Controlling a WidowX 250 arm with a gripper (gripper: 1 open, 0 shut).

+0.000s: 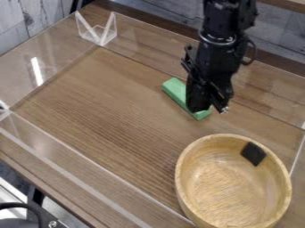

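The black gripper (pixel 205 93) hangs over a green block (pixel 177 90), its lower end hiding part of it; it appears shut, and I cannot tell whether it touches the block. The block lies on the wooden table (pixel 95 116). A large round tan bowl (pixel 233 200) sits at the front right, with a small black object (pixel 252 154) at its back right rim.
A clear V-shaped plastic piece (pixel 98 31) stands at the back left. The left and middle of the table are otherwise clear. Dark cables lie at the front left corner.
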